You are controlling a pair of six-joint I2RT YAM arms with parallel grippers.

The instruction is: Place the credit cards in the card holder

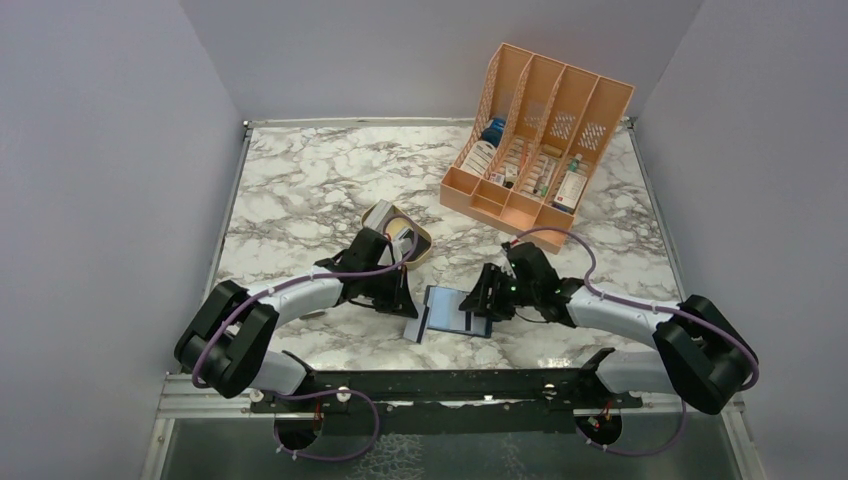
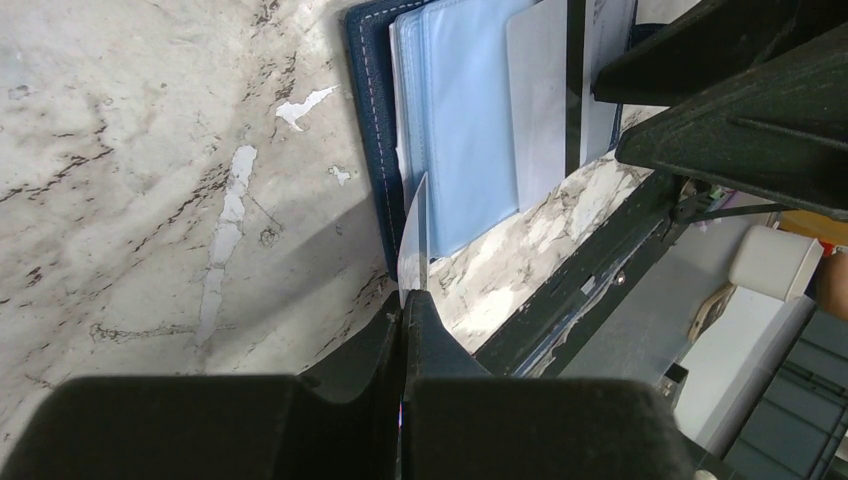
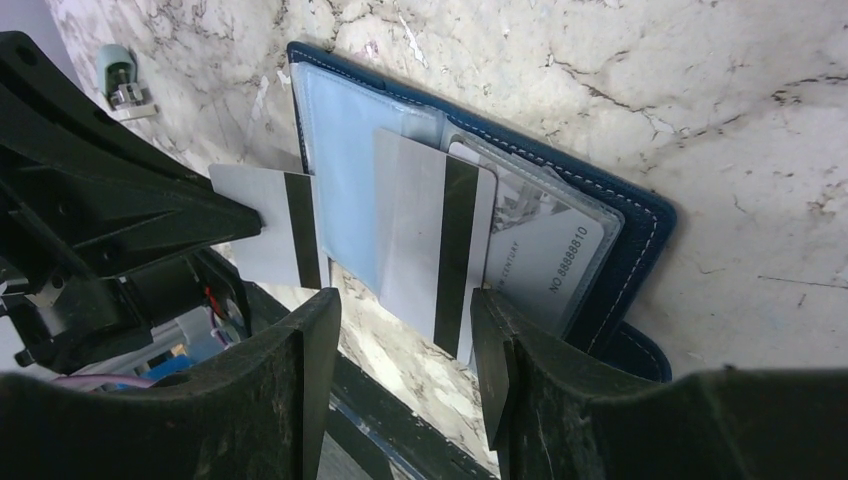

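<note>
The open card holder [image 3: 637,245] has a navy cover, with light-blue sleeves at one end and a filled clear pocket at the other. A white credit card with a black stripe [image 3: 412,215] lies on top of these sleeves, its striped end against the filled pocket. Around this card's lower edge my right gripper stands open, its fingers apart. My left gripper is shut on a second white striped card, standing at the holder's left edge; in the left wrist view this card [image 2: 413,245] shows nearly edge-on.
A tan tray [image 1: 422,252] with items sits behind the left arm. At the back right stands an orange divided organizer [image 1: 490,205] holding bottles and boxes. Bare marble table [image 1: 310,165] stretches across the back left. The table's dark front edge runs close to the holder.
</note>
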